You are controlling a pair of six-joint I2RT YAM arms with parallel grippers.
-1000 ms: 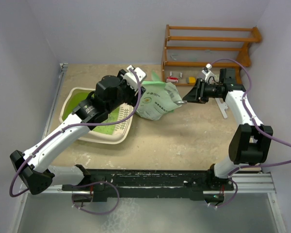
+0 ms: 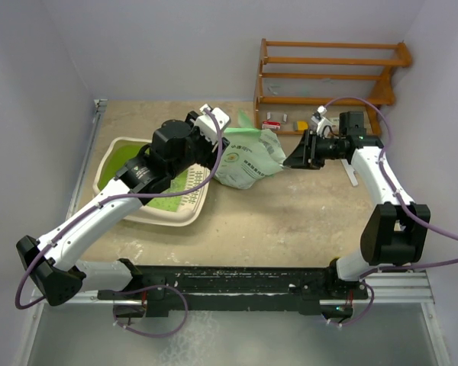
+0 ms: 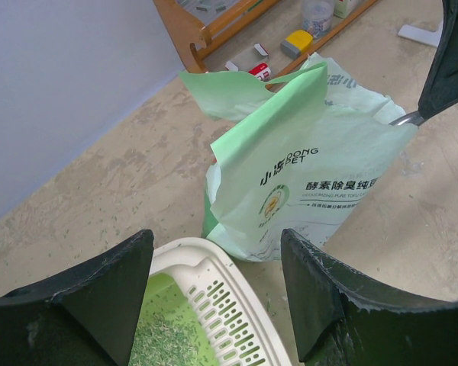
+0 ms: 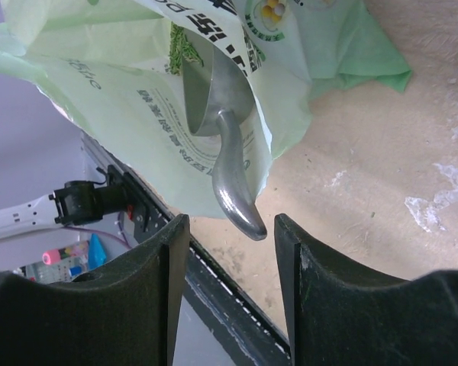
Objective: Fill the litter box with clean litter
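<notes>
A pale green litter bag (image 2: 244, 160) with printed lettering lies open beside the cream litter box (image 2: 175, 216), which has green litter (image 3: 172, 335) inside. A metal scoop (image 4: 230, 168) rests in the bag, handle pointing out. My right gripper (image 2: 305, 156) is at that handle; in the right wrist view its open fingers (image 4: 298, 290) stand just short of the handle's tip. My left gripper hangs over the box's rim, open, with nothing between its fingers.
A wooden rack (image 2: 328, 59) stands at the back right, with small items on the floor beneath it. A white flat piece (image 3: 418, 33) lies at the right. The floor in front of the bag is clear.
My right gripper has shifted slightly to the front and toward the scoop's handle in the top view. The left arm and the bag look unchanged.
</notes>
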